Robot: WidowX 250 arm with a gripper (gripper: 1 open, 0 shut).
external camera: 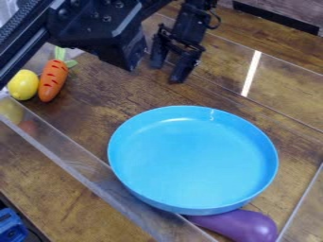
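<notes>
My gripper [175,59] is at the top centre of the camera view, black, its fingers apart and open over the wooden floor, with nothing visible between them. The dark arm body reaches in from the upper left. A large blue plate [192,156] lies below the gripper, toward the front. A carrot toy [52,80] with green leaves and a yellow lemon-like toy [23,83] lie at the left. A purple eggplant toy [237,225] lies at the bottom right, beside the plate.
Transparent walls border the work area, and a pale strip [251,73] shows at the right. The wood between carrot, plate and gripper is clear. A blue object [8,227] sits at the bottom left corner.
</notes>
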